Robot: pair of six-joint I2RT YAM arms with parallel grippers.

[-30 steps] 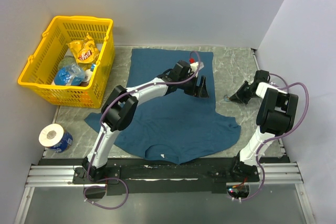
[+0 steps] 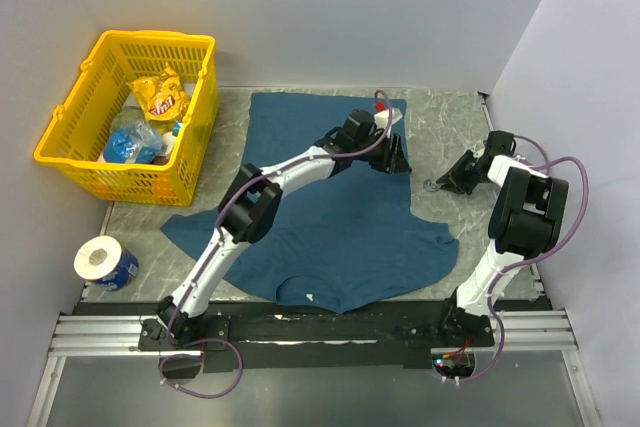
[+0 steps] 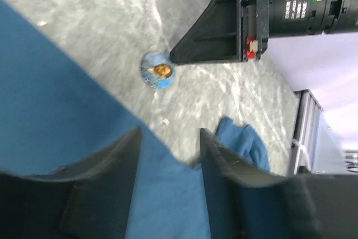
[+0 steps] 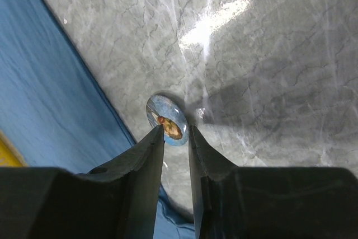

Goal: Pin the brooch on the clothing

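A small round brooch (image 2: 431, 186), bluish with a gold-coloured centre, lies on the marble-like tabletop just right of the blue clothing (image 2: 330, 217). In the right wrist view the brooch (image 4: 163, 106) shows just beyond the fingertips of my right gripper, which is part open with a narrow gap. Whether those fingers touch it, I cannot tell. Over the clothing's right edge hangs my left gripper (image 2: 398, 164), open and empty. Its own view shows the brooch (image 3: 161, 71) ahead of the fingertips, beside the dark tip of the right gripper.
A yellow basket (image 2: 180, 179) with packets and bottles stands at the back left. Below it is a paper roll (image 2: 100, 257). Bare tabletop (image 2: 440, 127) lies behind the brooch, and a wall rises on the right.
My left gripper has shifted right and slightly back toward the brooch, and its fingers look closer together. The right arm has barely moved; the clothing lies as before.
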